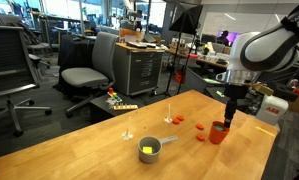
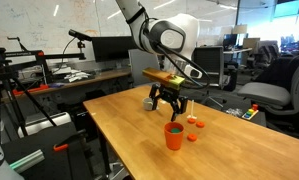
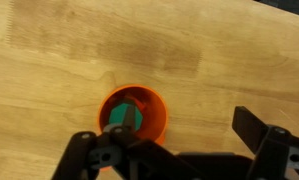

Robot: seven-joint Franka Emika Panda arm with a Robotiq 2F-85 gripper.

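An orange-red cup [image 3: 152,99] stands upright on the wooden table, with a green object [image 3: 119,115] inside it. In the first exterior view the cup [image 1: 215,136] is on the right part of the table; in the second the cup [image 2: 174,142] is near the middle. My gripper [image 1: 230,113] points down just above the cup. From the wrist, the gripper shows open, one finger over the cup and the other over bare wood on the right. Nothing is held. The second exterior view has the gripper [image 2: 170,110] above the cup's rim.
A metal pot [image 1: 149,155] holding something yellow sits near the table's front edge. Small red-orange pieces [image 1: 200,137] lie beside the cup, and a grey handle sticks out from the pot. The left of the table is mostly clear.
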